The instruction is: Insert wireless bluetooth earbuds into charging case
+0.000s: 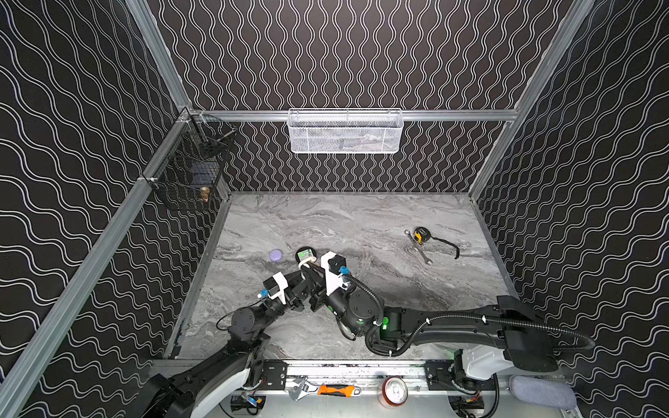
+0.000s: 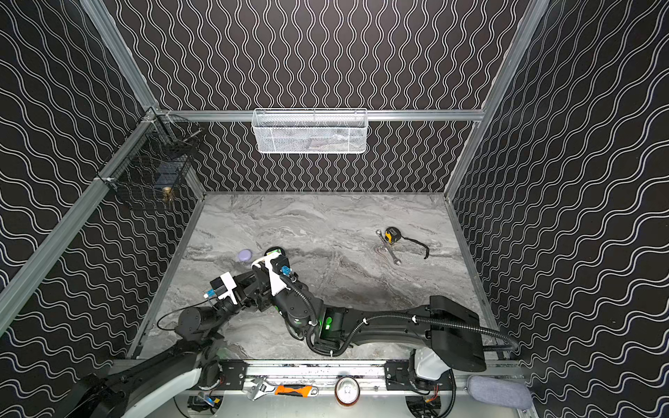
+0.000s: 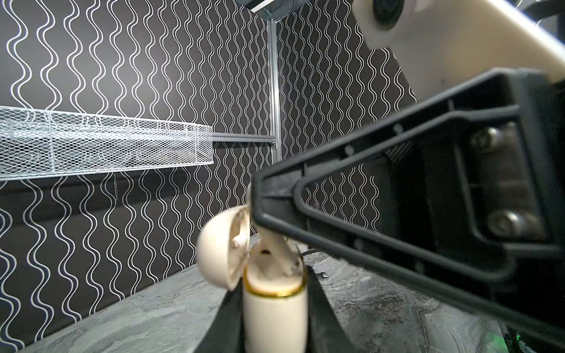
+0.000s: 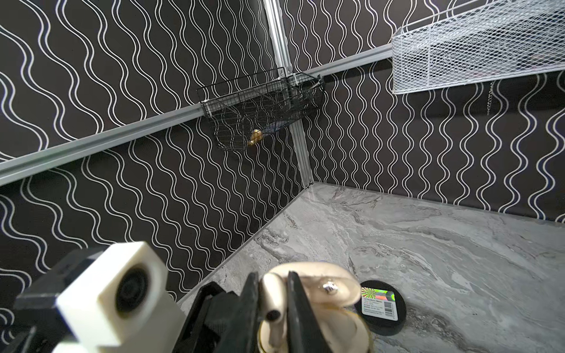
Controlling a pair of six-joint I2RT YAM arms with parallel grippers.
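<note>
The cream charging case (image 3: 275, 323), with a gold rim and its lid (image 3: 220, 250) swung open, is gripped by my left gripper, whose dark fingers (image 3: 336, 326) stand on both sides of it. A cream earbud (image 4: 272, 294) is held by its head between the narrow fingers of my right gripper. In the left wrist view the earbud's stem (image 3: 276, 247) slants into the case's mouth. The right finger partly hides it, so how deep it sits cannot be told. Behind the earbud in the right wrist view lies the open case (image 4: 347, 329).
A black round disc (image 4: 382, 323) with a label and a lilac disc (image 1: 276, 255) lie on the table just beyond the grippers. Farther right are a tape measure (image 1: 421, 234) and a wrench (image 1: 418, 248). The table's middle back is clear.
</note>
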